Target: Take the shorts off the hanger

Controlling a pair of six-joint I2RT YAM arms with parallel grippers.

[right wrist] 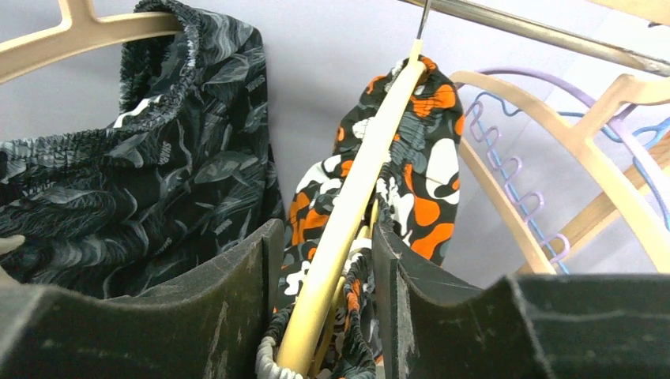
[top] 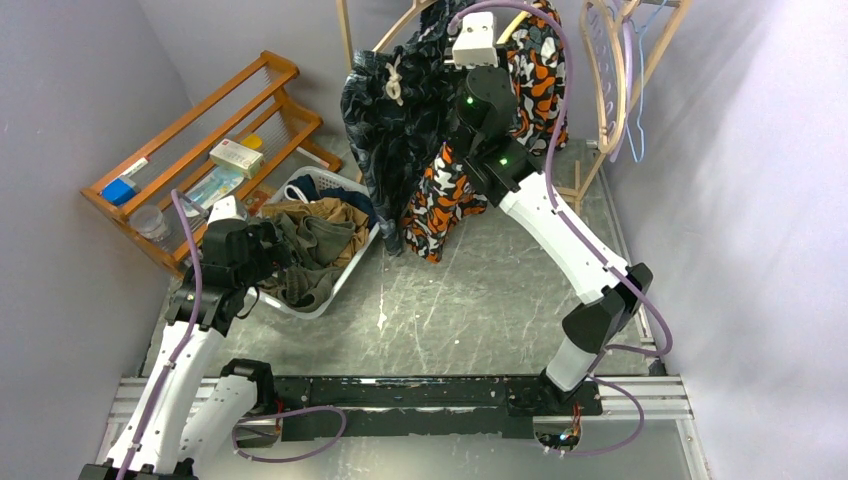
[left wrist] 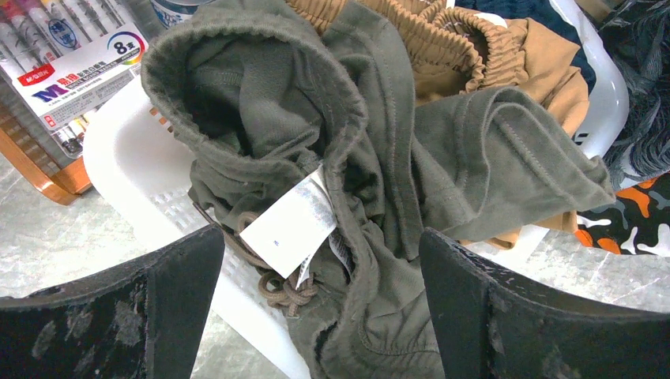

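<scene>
The orange, white and black camo shorts (top: 445, 200) hang in the top view beside dark patterned shorts (top: 395, 120). In the right wrist view the camo shorts (right wrist: 427, 189) hang on a pale yellow hanger (right wrist: 352, 205) hooked on a metal rail (right wrist: 537, 35). My right gripper is part open around that hanger near the shorts' waistband; whether it touches is unclear. My left gripper stands open over a white basket (left wrist: 130, 166) of olive and tan clothes (left wrist: 371, 142).
A wooden rack (top: 190, 110) with boxes and a jar stands at the left. More hangers (top: 630, 70) hang at the right beside the wall. The middle and front floor are clear.
</scene>
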